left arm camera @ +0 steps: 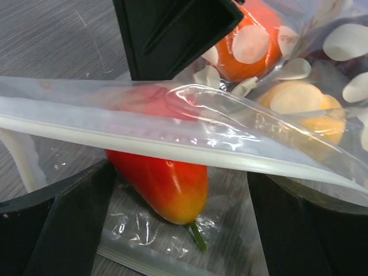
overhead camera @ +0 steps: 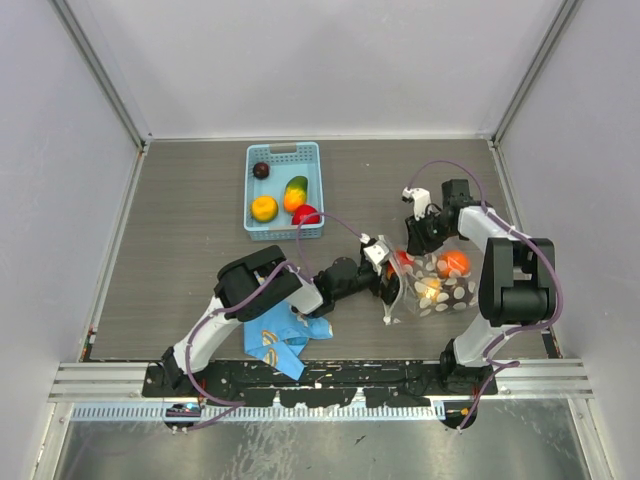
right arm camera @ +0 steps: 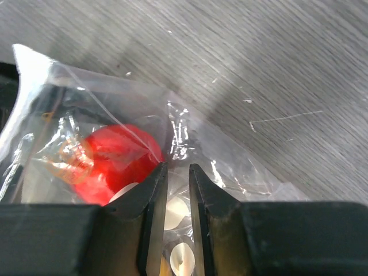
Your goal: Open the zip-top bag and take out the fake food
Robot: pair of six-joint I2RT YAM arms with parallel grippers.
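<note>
The clear zip top bag (overhead camera: 458, 296) with white dots lies at the right, its mouth facing left. My left gripper (overhead camera: 388, 284) is at that mouth, its fingers (left arm camera: 63, 221) wide apart. Between them, in the left wrist view, the red pepper (left arm camera: 167, 187) shows its orange tip and green stem past the upper zip edge. My right gripper is low over the bag beside the pepper, its fingertips separated by a narrow gap. Farther inside the bag are an orange piece (left arm camera: 247, 49), a yellow piece (left arm camera: 302, 103) and a dark one (left arm camera: 339, 43).
A light blue basket (overhead camera: 248, 200) at the back holds several food pieces. A blue cloth (overhead camera: 275, 343) lies near the front under the left arm. Bare table stretches across the left and back right.
</note>
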